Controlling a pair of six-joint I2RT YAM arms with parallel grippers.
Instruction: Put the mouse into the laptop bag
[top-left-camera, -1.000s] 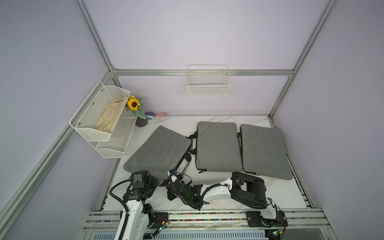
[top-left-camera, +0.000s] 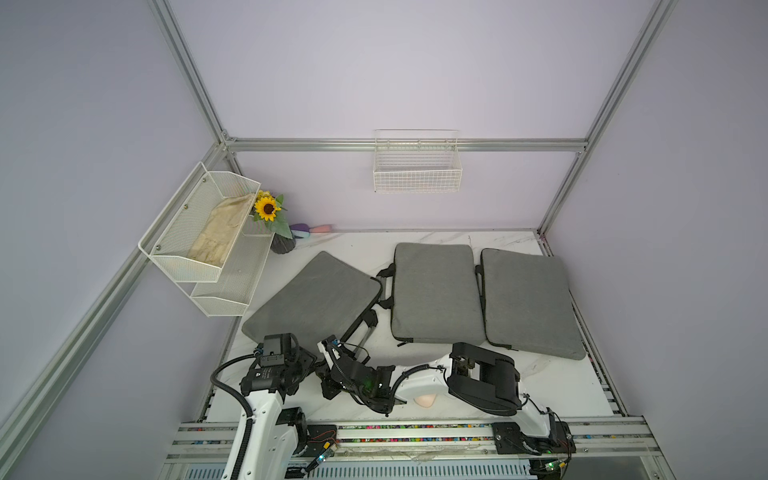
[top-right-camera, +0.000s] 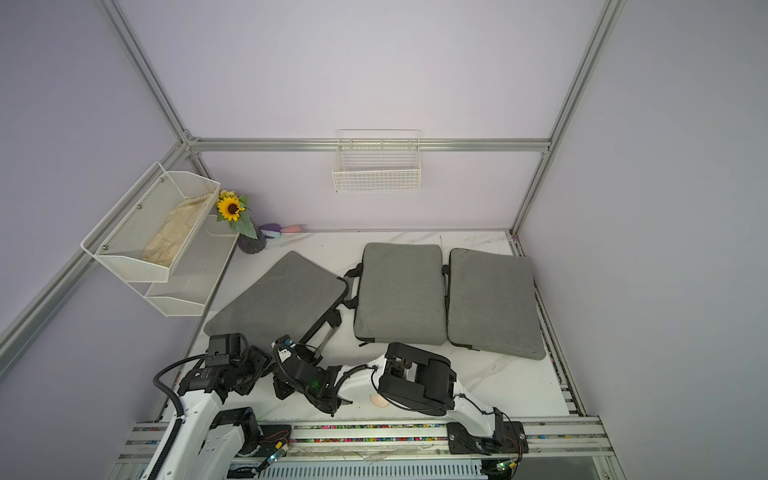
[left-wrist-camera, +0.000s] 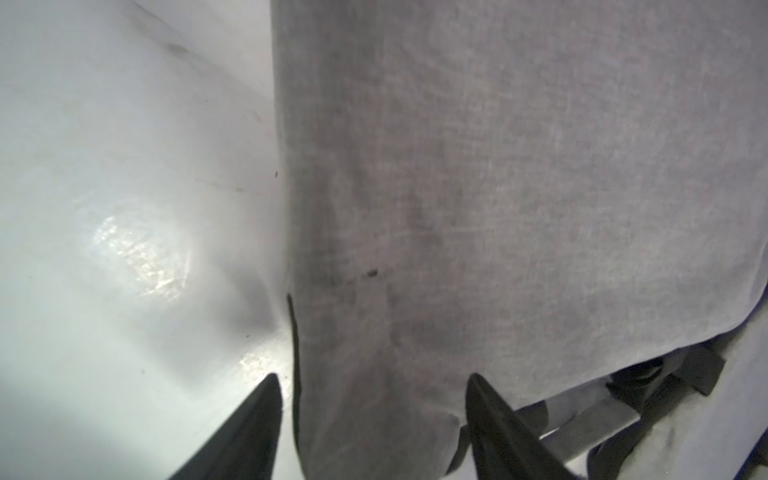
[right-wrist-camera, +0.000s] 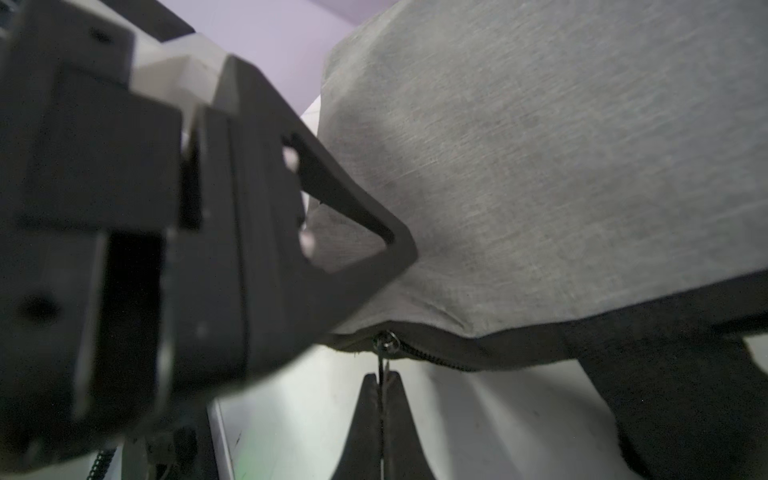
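Observation:
The left grey laptop bag (top-left-camera: 312, 296) lies askew, its zipped edge toward the front. My right gripper is shut at the zipper pull (right-wrist-camera: 386, 342), with the thin metal tab upright at its tips. My left gripper hangs open over the bag's corner (left-wrist-camera: 376, 344), white table either side at the lower part. A small pale rounded object (top-left-camera: 425, 400), perhaps the mouse, lies on the table near the front, partly behind the right arm.
Two more grey bags (top-left-camera: 436, 296) (top-left-camera: 528, 308) lie middle and right. Wire shelves (top-left-camera: 184, 268) hang at the left wall, beside a sunflower vase (top-left-camera: 282, 244) at the back. A narrow strip of table at the front is largely under the arms.
My right gripper has moved left along the bag's front edge. The left bag has shifted slightly leftward at its near end, and my left arm has shifted slightly.

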